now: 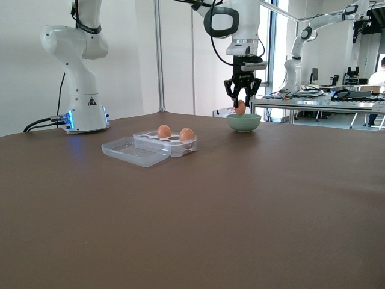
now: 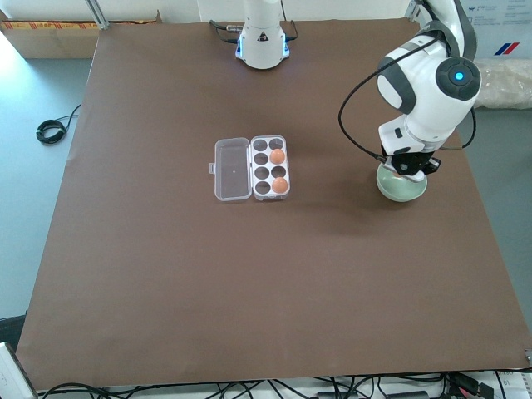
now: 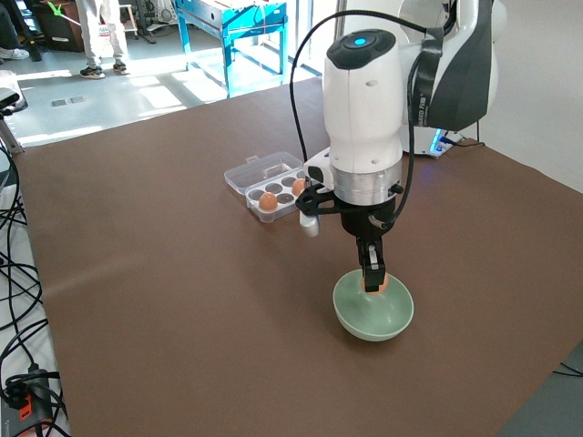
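My black gripper [image 1: 240, 103] hangs directly over a pale green bowl [image 1: 243, 123], shut on an orange egg [image 1: 240, 108] at the bowl's rim. In the right view the egg shows behind the fingertips, inside the bowl's outline [image 3: 373, 319]; in the left view the gripper hides it above the bowl [image 2: 401, 189]. An open clear egg carton [image 2: 233, 169] lies mid-table with two orange eggs [image 2: 278, 156] [image 2: 280, 184] in its tray and the other cells empty.
My white arm base [image 2: 263, 46] stands at the back of the brown table [image 2: 208, 291]. The table's front and left are mostly clear. Cables run along the front edge.
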